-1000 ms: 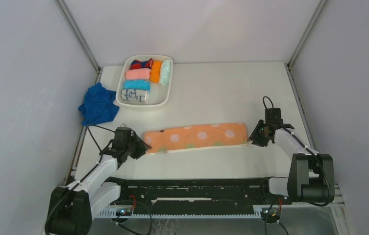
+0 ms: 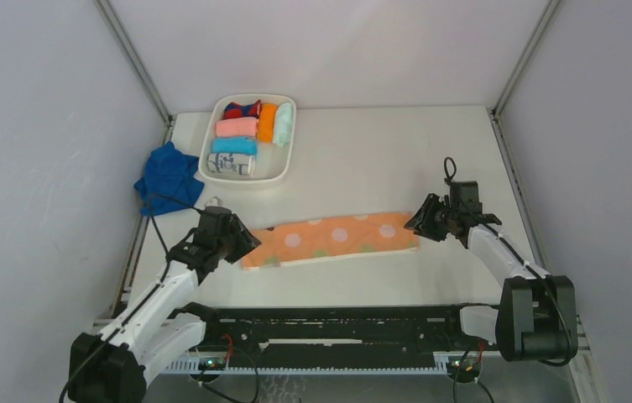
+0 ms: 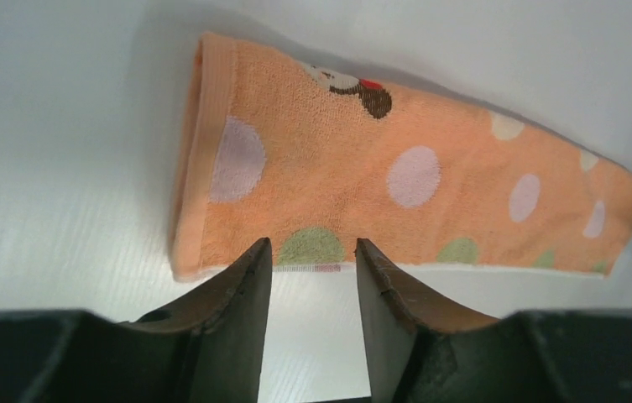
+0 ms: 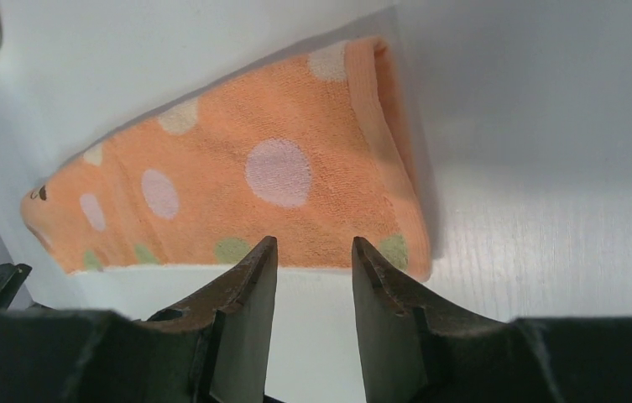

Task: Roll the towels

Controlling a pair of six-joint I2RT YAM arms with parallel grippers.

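Note:
An orange towel (image 2: 329,238) with pale and green dots lies folded into a long strip across the middle of the table. Over its left end hangs my left gripper (image 2: 253,240), and in the left wrist view the same gripper is open, its fingertips by the towel's near edge with nothing between them. My right gripper (image 2: 411,228) is at the towel's right end; in the right wrist view this gripper is open and empty too. The strip's folded right end (image 4: 388,143) shows a layered edge.
A white bin (image 2: 277,172) at the back left holds several rolled towels. A crumpled blue towel (image 2: 168,180) lies at the table's left edge. The table's back right and its front strip are clear.
The towel has shifted slightly left. My left gripper has moved right and my right gripper left, each over a towel end.

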